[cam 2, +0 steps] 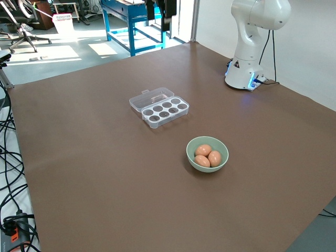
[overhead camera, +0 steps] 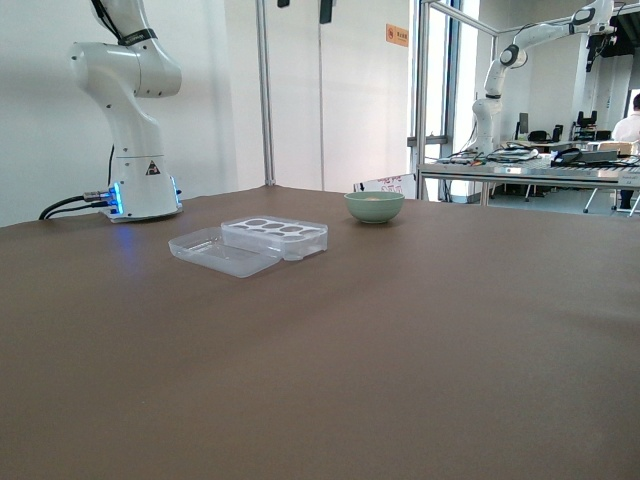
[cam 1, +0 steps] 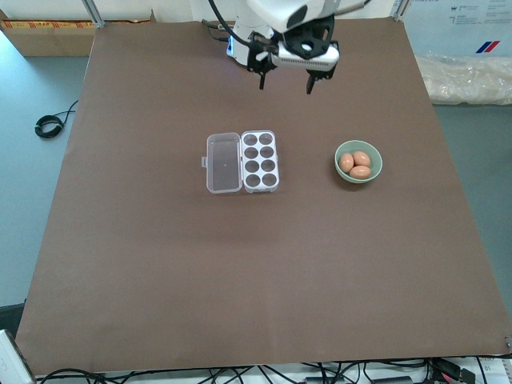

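My gripper [cam 1: 285, 82] is raised above the far part of the table, fingers apart with nothing between them; in the top and right views only dark parts of it show at the top edge. An open clear egg box [cam 1: 260, 160] [overhead camera: 275, 240] [cam 2: 165, 111] lies on the table, its cups empty, lid folded out to the side. A pale green bowl [cam 1: 375, 168] [overhead camera: 374, 208] [cam 2: 219, 146] beside it holds brown eggs [cam 1: 360, 173] [cam 2: 214, 158].
The brown table [cam 1: 240, 264] [overhead camera: 400, 360] is otherwise clear. The white robot base [overhead camera: 143, 185] [cam 2: 241, 73] stands at its far edge, with cables. Cables and devices run along another edge.
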